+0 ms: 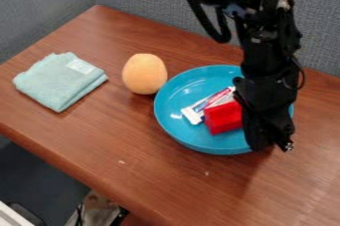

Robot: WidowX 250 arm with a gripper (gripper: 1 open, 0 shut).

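My black gripper is low at the right side of the blue plate, covering part of its rim; whether anything is between its fingers is hidden, and it looks shut. On the plate lie a red block and a white tube with red markings, both left of the gripper. An orange egg-shaped object sits on the wooden table just left of the plate.
A folded pale teal cloth lies at the left of the wooden table. The front middle of the table is clear. Grey partitions border the back and left.
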